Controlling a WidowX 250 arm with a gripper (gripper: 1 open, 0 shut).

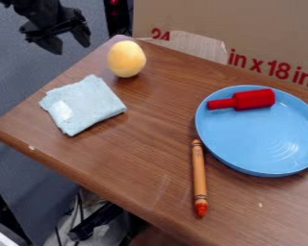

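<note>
My black gripper (pixel 57 42) hangs at the upper left beyond the table's edge, fingers pointing down, apparently apart with nothing visible between them. Below and to its right a folded pale blue cloth (pixel 81 103) lies on the wooden table, and a yellow ball-like object (pixel 127 60) rests near the back. A blue plate (pixel 256 142) on the right holds a red cylindrical object (pixel 252 99) with a narrower handle. An orange crayon (pixel 199 181) lies just left of the plate.
A cardboard box (pixel 226 34) stands along the back. The middle of the wooden table (pixel 143 144) is clear. The floor shows left of the table.
</note>
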